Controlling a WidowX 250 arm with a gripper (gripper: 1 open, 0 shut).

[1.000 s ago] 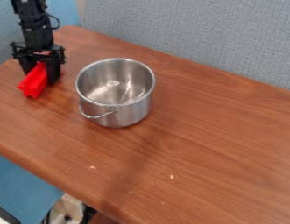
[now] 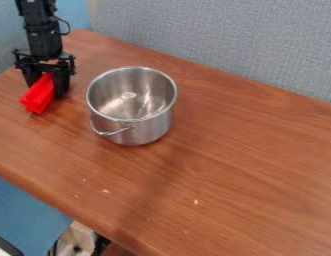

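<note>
My black gripper (image 2: 45, 70) is low over the left part of the wooden table, shut on a red block (image 2: 38, 97) that lies tilted beneath and between its fingers at or just above the tabletop. Part of the block is hidden by the gripper. A steel pot (image 2: 132, 103) with a wire handle stands just to the right of the gripper, apart from the block.
The wooden table (image 2: 235, 170) is clear to the right and front of the pot. A grey padded wall (image 2: 235, 40) runs along the back. Blue floor and some hardware show past the lower left edge.
</note>
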